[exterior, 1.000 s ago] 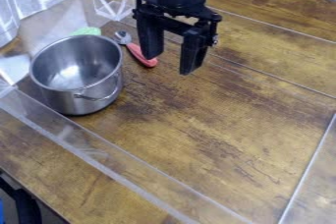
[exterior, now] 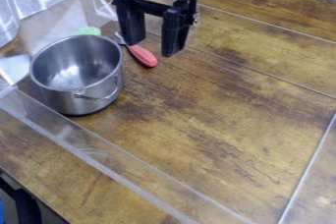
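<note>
My gripper (exterior: 152,33) is a black two-fingered tool held above the table at the top centre, its two fingers spread apart and pointing down. Nothing shows between them. Beneath and left of it lies a utensil with a pink-red handle (exterior: 144,57). A steel pot (exterior: 77,75) with a side handle stands to the left, apart from the gripper.
A small green object (exterior: 85,31) lies behind the pot, and something white (exterior: 14,68) is at the left edge. The wooden table (exterior: 223,130) is clear across the middle and right, with clear strips along it.
The gripper has moved up and to the left in the view, toward the back of the table. The pot and the utensil have not moved.
</note>
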